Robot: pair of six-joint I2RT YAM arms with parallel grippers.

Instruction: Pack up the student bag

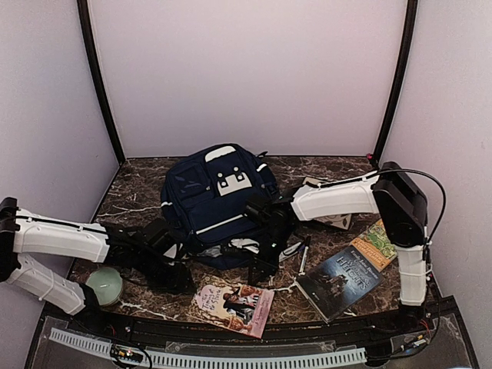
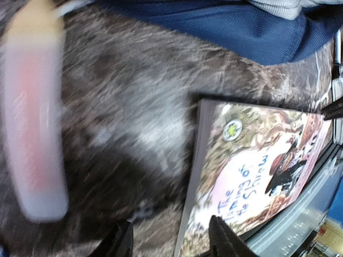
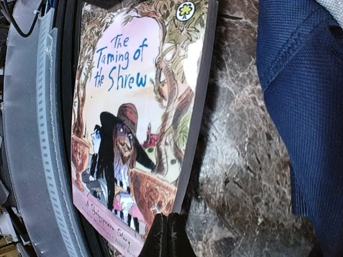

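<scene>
The book, The Taming of the Shrew, lies flat at the table's front edge, its cover facing up. My right gripper is shut, its tips together over the book's edge near the lower corner, with nothing between them and the book outside. In the left wrist view, my left gripper stands open beside the title end of the book. The navy student bag lies behind both arms. Another book, Wuthering Heights, rests on the right.
Under Wuthering Heights is a yellow-green book. A pen lies left of it. Far left sits a pale green round object. A blurred pink-and-white item is left of my left gripper. Bare tabletop separates book and bag.
</scene>
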